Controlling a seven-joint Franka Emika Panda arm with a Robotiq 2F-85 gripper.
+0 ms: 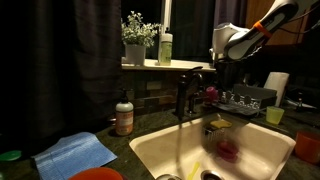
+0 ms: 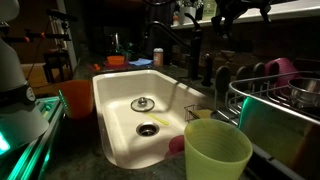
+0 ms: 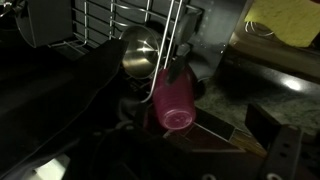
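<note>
My gripper stands open, its dark fingers at the lower left and lower right of the wrist view. Between and ahead of them is a dark pink, cup-like item (image 3: 174, 102) beside the wire dish rack (image 3: 160, 50); the fingers do not hold it. In exterior view 1 the white arm (image 1: 240, 45) reaches in from the upper right, and the gripper hangs over the back counter near the pink item (image 1: 212, 93). The fingertips are too dark to make out there.
A white sink (image 2: 120, 110) holds a lid (image 2: 143, 103) and a pink item (image 1: 228, 150). A yellow cloth or sponge (image 1: 220, 124) is at its rim. The faucet (image 1: 185, 95) stands behind. A yellow-green cup (image 2: 217, 150) and metal bowl (image 2: 305, 95) are near the rack.
</note>
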